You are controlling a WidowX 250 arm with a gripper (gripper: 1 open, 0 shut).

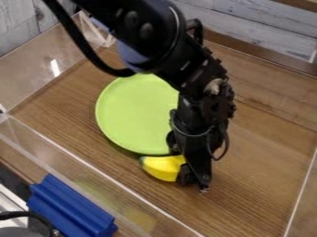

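Observation:
My black gripper (194,168) is low on the wooden surface, shut on a yellow object (162,167), which looks like a toy fruit. The yellow object lies just in front of a green plate (130,111), its right end hidden by the fingers. The arm reaches down from the top and covers the right part of the plate.
A clear plastic wall runs along the left and front edges. A blue plastic piece (69,205) lies outside it at the lower left. Bare wood (260,157) is free to the right, and whitish planks stand behind.

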